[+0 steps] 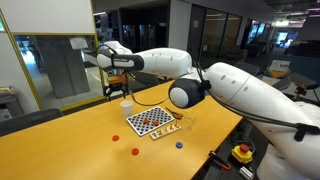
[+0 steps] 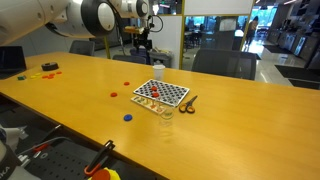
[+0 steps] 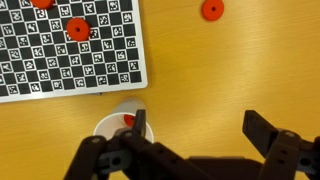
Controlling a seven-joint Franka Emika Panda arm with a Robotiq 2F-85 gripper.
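My gripper stands open above the table, its fingers wide apart, with only bare tabletop showing between them in the wrist view. A white cup with a red piece inside is partly covered by the left finger there. In exterior view 1 the cup stands upright below the gripper. Beside it lies a black-and-white checkered board carrying red discs, one of them near its middle. Another red disc rests on the bare table.
Near the board lie a wooden strip, scissors and a blue disc. Two red discs, one nearer and one farther, sit on the open table. Black chairs line the far edge. Much of the tabletop is clear.
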